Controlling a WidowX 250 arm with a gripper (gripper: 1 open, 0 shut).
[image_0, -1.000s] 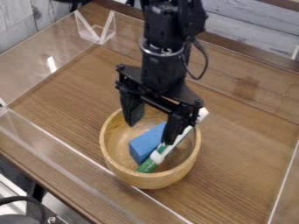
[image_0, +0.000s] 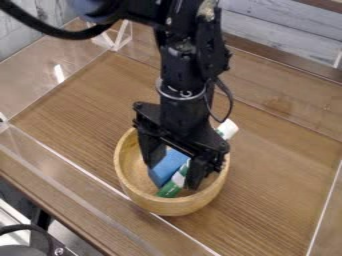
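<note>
My black gripper (image_0: 177, 152) hangs open over a round wooden bowl (image_0: 175, 203), its fingers reaching down into it. Inside the bowl a blue block (image_0: 166, 166) lies under the fingers, next to a green and white item (image_0: 173, 185). Part of both is hidden by the gripper. The white end of the green and white item shows behind the gripper at the bowl's back right.
The wooden table (image_0: 274, 180) is bare to the left and right of the bowl. The table's edges have see-through rims. Black cables lie at the lower left, outside the table.
My gripper has come lower into the bowl, covering more of the blue block and the green and white item.
</note>
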